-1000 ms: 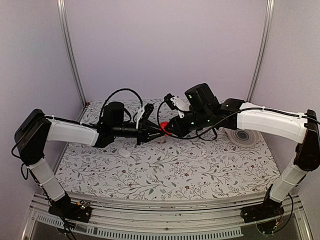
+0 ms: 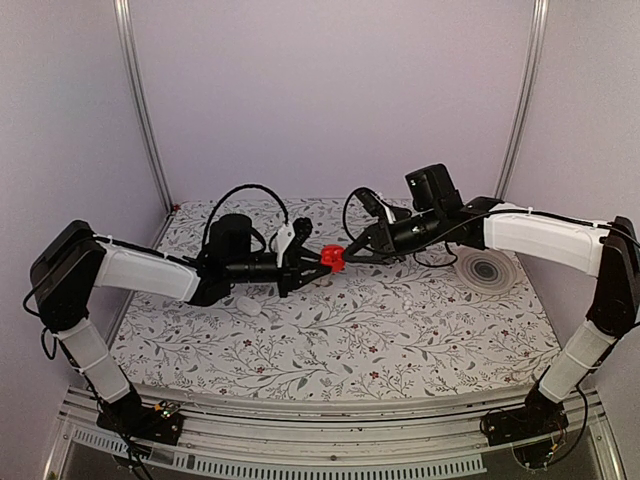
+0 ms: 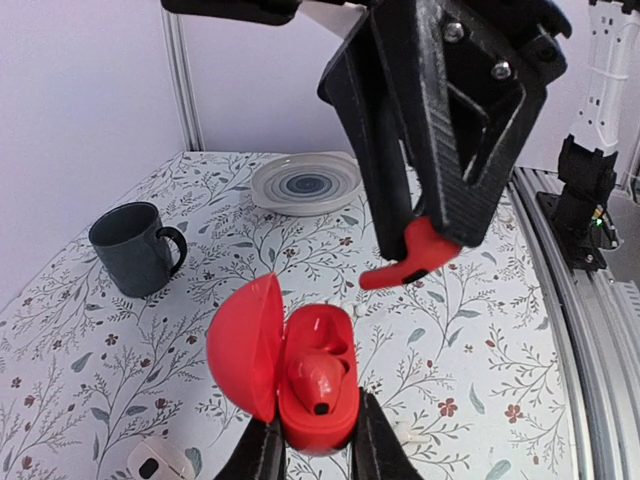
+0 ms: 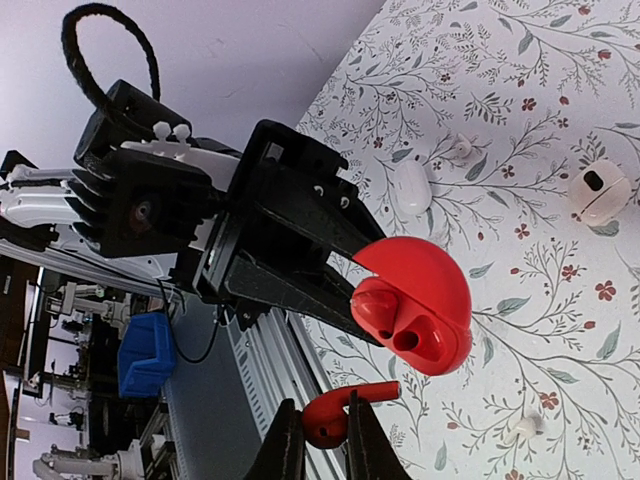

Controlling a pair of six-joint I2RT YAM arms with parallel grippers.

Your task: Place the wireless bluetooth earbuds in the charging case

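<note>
The red charging case point(image 3: 318, 400), lid open, is held in my left gripper point(image 2: 322, 262), whose fingers are shut on it near the middle of the workspace. One earbud well holds a red piece; the other well looks empty in the right wrist view. My right gripper is shut on a red earbud point(image 3: 425, 250), held just above and to the right of the case in the left wrist view, apart from it, with its stem sticking out sideways.
A dark mug point(image 3: 135, 255) and a round plate point(image 2: 485, 272) stand on the floral table point(image 2: 350, 350). Small white cases point(image 4: 600, 190) and other small white pieces point(image 4: 412, 187) lie below the grippers. The front of the table is mostly clear.
My right gripper has moved to the right, back from the case, and its wrist has turned. My left gripper with the case has shifted very slightly right and down in the top view.
</note>
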